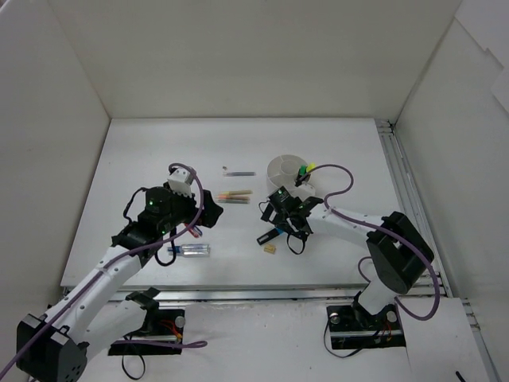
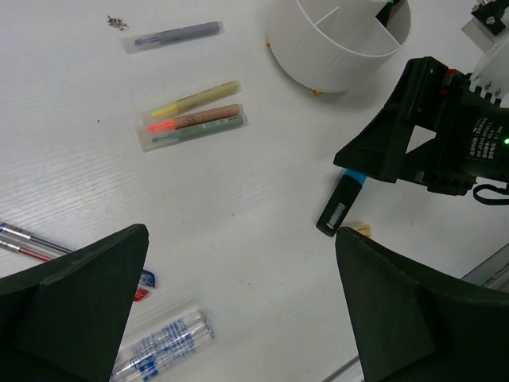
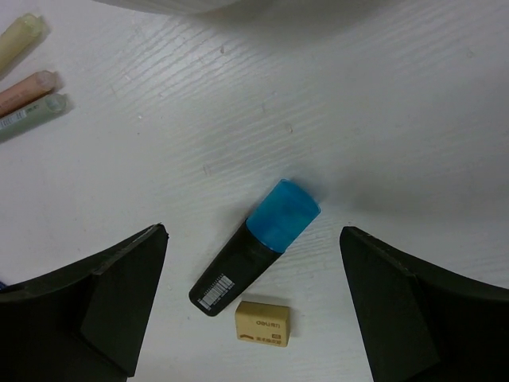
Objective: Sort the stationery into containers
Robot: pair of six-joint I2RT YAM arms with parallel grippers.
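Note:
A black marker with blue cap lies between the fingers of my open right gripper, seen from above in the right wrist view, beside a small tan block. My left gripper is open over the left of the table, nothing in it. Below it lie several slim pens and a clear bottle-like item. Yellow, orange and green pens lie in a group, with a grey pen farther back. The white divided round container stands at the back right, holding green and yellow items.
The white table is clear at back left. A metal rail runs along the front edge, another along the right. Pale walls enclose the back and sides.

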